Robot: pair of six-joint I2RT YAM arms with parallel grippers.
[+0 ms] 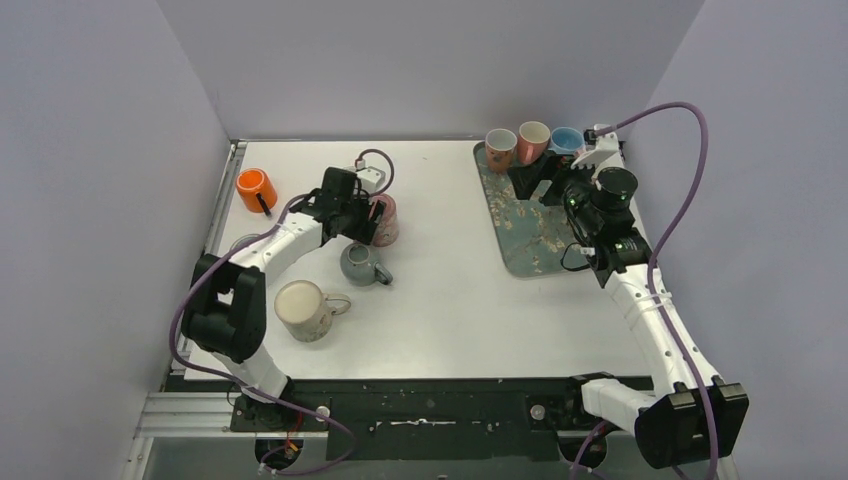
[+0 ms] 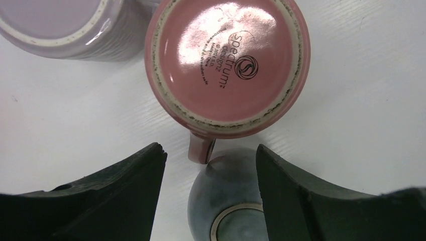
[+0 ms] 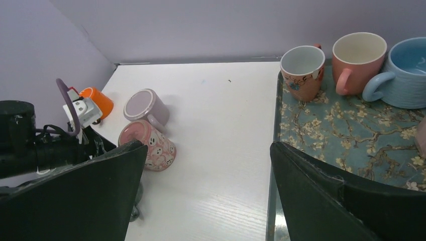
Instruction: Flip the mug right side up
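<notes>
An upside-down pink mug shows its base in the left wrist view, its handle pointing down toward my fingers. My left gripper is partly open, with the handle end near the gap and nothing gripped. In the top view that pink mug is half covered by the left gripper. Below the handle, close to it, lies a grey mug, also base up. On the right side, my right gripper stands open and empty above the tray.
A mauve mug sits beside the pink one. An orange mug and a cream mug are also on the left. Several upright mugs stand on the green tray. The table's middle is clear.
</notes>
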